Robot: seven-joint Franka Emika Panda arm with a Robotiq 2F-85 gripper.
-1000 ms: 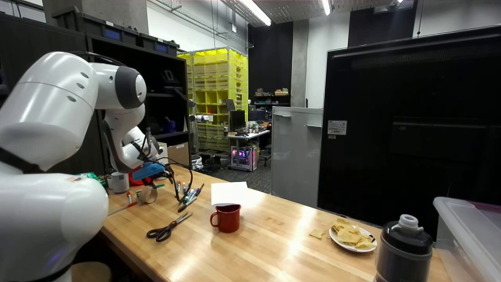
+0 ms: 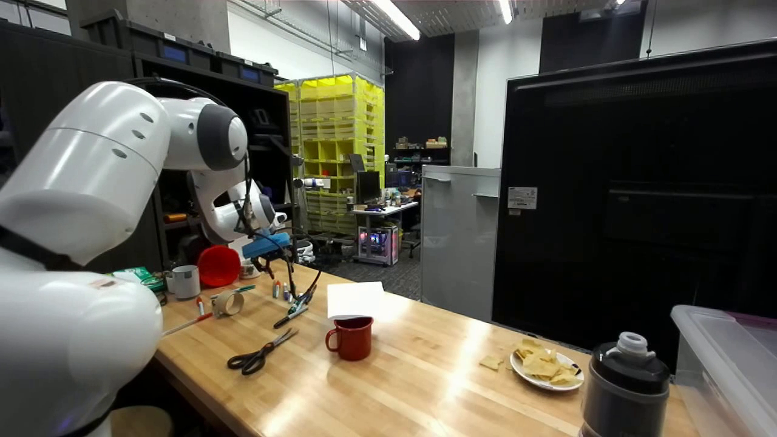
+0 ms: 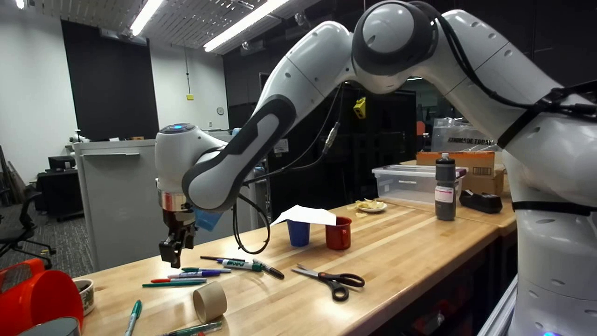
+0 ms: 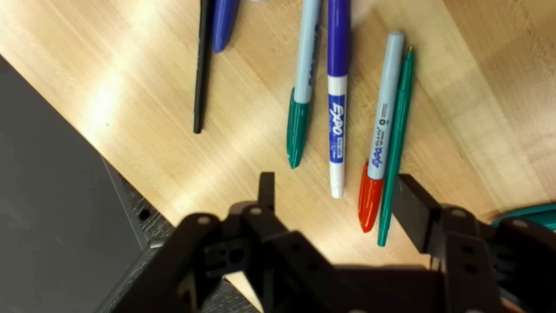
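My gripper hangs above the table among the pens, its fingers apart and nothing held between them. Below the gap, in the wrist view, lie a purple-and-white Expo marker (image 4: pixel 337 104), a grey pen with a green cap (image 4: pixel 302 88) and a grey pen with a red cap (image 4: pixel 383 120). A thin green pen (image 4: pixel 398 141) rests alongside the red-capped one, close to the right finger (image 4: pixel 414 211). Farther left are a black stick-like pen (image 4: pixel 203 68) and a blue pen (image 4: pixel 225 23). Exterior view 2 shows the gripper (image 3: pixel 172 260) over the table's far side.
A tape roll (image 3: pixel 210 302), scissors (image 3: pixel 330 278), a red mug (image 3: pixel 338 233) and a blue cup (image 3: pixel 299 232) under white paper (image 3: pixel 305 215) stand around. An orange-red container (image 3: pixel 45 297) is at the near left. Chips on a plate (image 2: pixel 546 368) sit far off; mid-table is mostly clear.
In exterior view 1 the arm has moved right and its wrist has risen, uncovering more of the red container. The tabletop objects appear unmoved.
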